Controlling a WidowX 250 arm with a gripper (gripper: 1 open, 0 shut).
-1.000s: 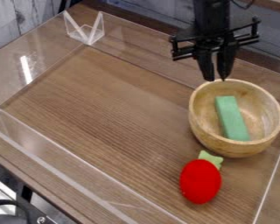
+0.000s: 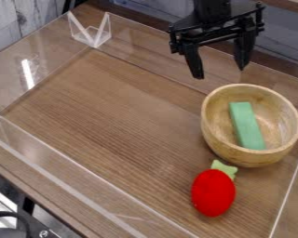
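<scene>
My gripper (image 2: 220,58) hangs at the top centre-right of the camera view, open, with nothing between its fingers. Below it on the right sits a round wooden bowl (image 2: 279,139) holding a green block (image 2: 246,125). Lower down, a red oval object (image 2: 214,193) with a small green top lies on the wooden table.
A clear plastic corner piece stands at the upper left, near the table's back. The left and middle of the table (image 2: 89,121) are bare. A dark object is cut off at the bottom-left corner.
My gripper has risen a little and sits further back, clear of the bowl's back rim. The bowl, green block and red object have not visibly moved.
</scene>
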